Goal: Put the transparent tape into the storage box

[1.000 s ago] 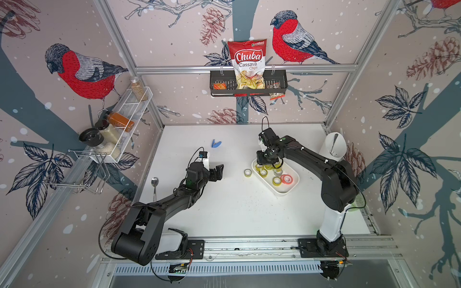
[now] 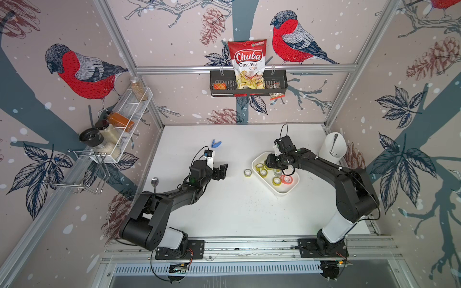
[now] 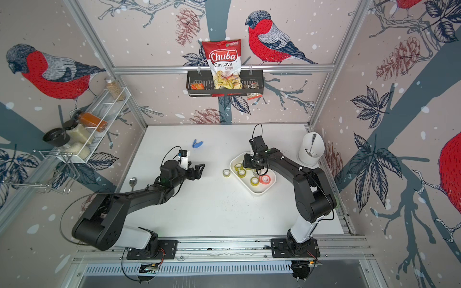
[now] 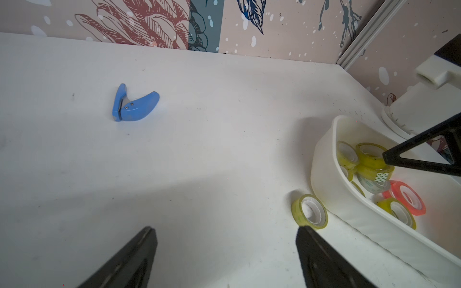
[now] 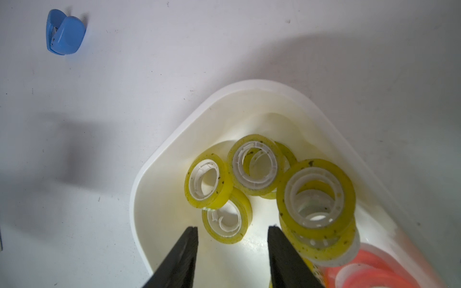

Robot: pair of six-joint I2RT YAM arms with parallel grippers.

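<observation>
One roll of transparent tape [image 4: 309,211] with a yellowish rim lies flat on the table, just outside the left wall of the white storage box [image 2: 278,193]. Inside the box are several more yellow-clear rolls, some stacked, such as the upper roll [image 5: 316,199]. My right gripper hangs over the box, its fingers apart, with only the box floor and rolls visible beyond them. To the left of the loose roll, above bare table, my left gripper stands open and empty.
Red tape [image 2: 286,179] also lies in the box. A blue stapler-like tool [image 4: 135,105] rests towards the back of the table, and a spoon [image 2: 154,182] at the left edge. Behind the right arm stands a white container [image 2: 333,146]. The table's middle and front are clear.
My right gripper has shifted to the right over the box. The left arm has moved slightly back and right. The loose roll stays where it was.
</observation>
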